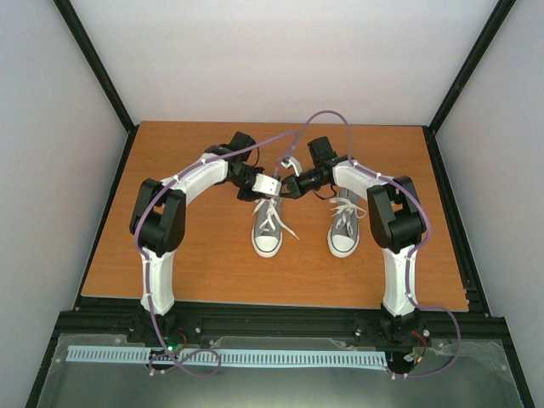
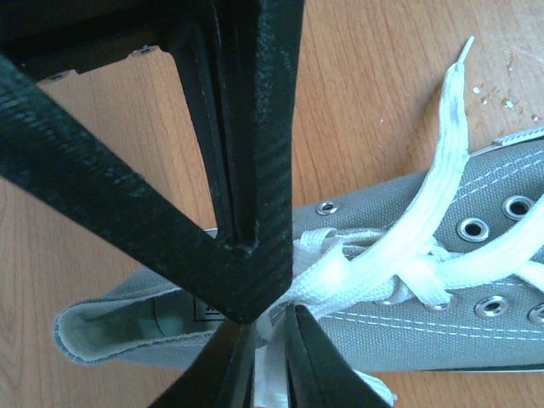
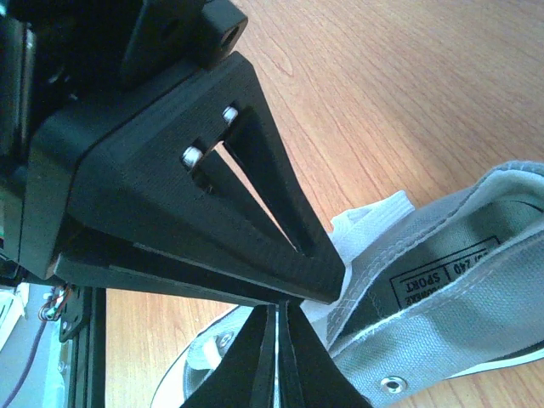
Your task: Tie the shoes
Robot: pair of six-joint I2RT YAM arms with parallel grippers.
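Note:
The grey left-hand shoe (image 1: pixel 269 231) points toward the front, its white laces (image 2: pixel 416 221) loose over the eyelets. My left gripper is at the top of its tongue, the fingers slightly apart with white lace showing in the gap. Right beside it, my right gripper is shut at the shoe's opening; white lace (image 3: pixel 374 223) lies behind the fingertips, and whether any is pinched is hidden. Each wrist view is partly blocked by the other gripper. The second grey shoe (image 1: pixel 344 228) stands to the right, with loops in its white laces (image 1: pixel 348 206).
The two grippers are very close together over one shoe. Bare wooden table (image 1: pixel 212 263) surrounds both shoes, with free room to the left and in front. Purple cables (image 1: pixel 323 112) arch above the arms.

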